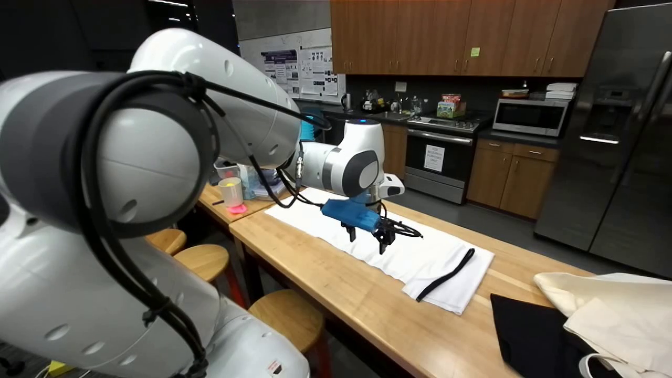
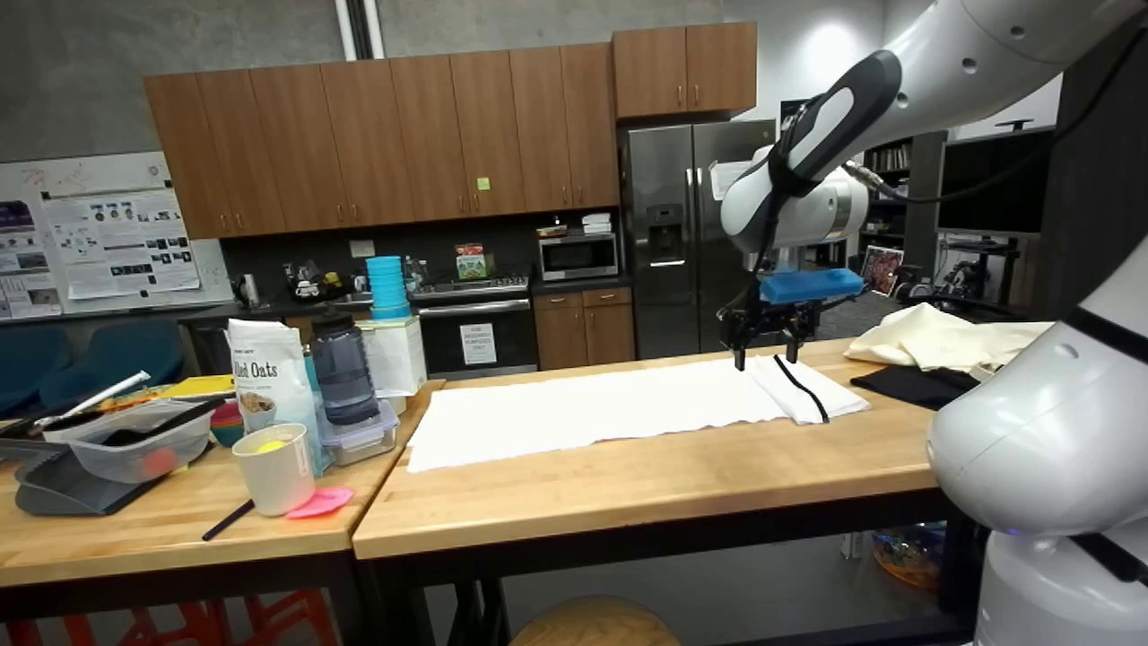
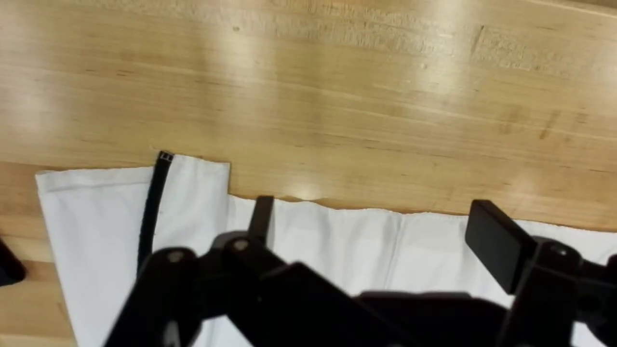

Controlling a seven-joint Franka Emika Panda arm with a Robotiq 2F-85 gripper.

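Note:
A long white cloth lies spread along the wooden table, its near-right end folded over. Across that folded end runs a black strip, also seen in the wrist view as a dark band. My gripper hovers above the cloth, left of the folded part in exterior view 1. In the wrist view its two fingers stand wide apart, and only cloth and bare wood show beyond them. Exterior view 2 has the gripper over the cloth beside the fold. Nothing is held.
Black cloth and cream cloth lie at the table's right end. On the adjoining table stand a beige cup, an oats bag and a dark bottle. Bare wood runs along the white cloth's edge.

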